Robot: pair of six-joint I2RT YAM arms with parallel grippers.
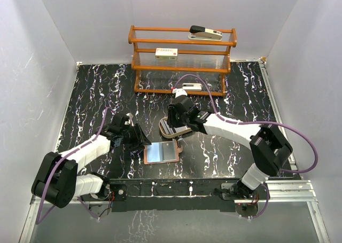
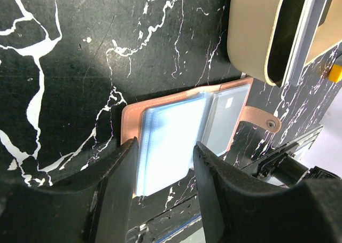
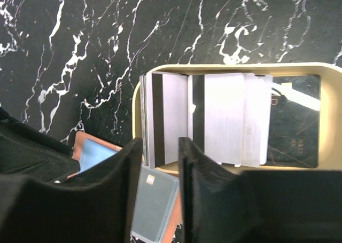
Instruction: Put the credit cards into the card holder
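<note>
The card holder [image 1: 161, 152] lies spread open on the dark tabletop, tan with clear sleeves. In the left wrist view its blue-tinted sleeve [image 2: 173, 139] shows between the spread fingers of my left gripper, which is open at the holder's left side. Several white credit cards [image 3: 227, 117], some with black stripes, stand leaning in a cream oval tray [image 3: 235, 68]. My right gripper is open over the tray's left end, the leftmost cards [image 3: 175, 107] beyond its fingertips. Whether those fingers touch a card cannot be told.
A wooden rack [image 1: 181, 68] stands at the back with a stapler [image 1: 206, 33] and a small box [image 1: 166, 54]. Tray and holder sit close together. Bare tabletop [image 1: 243, 96] lies to the right, and more at the back left.
</note>
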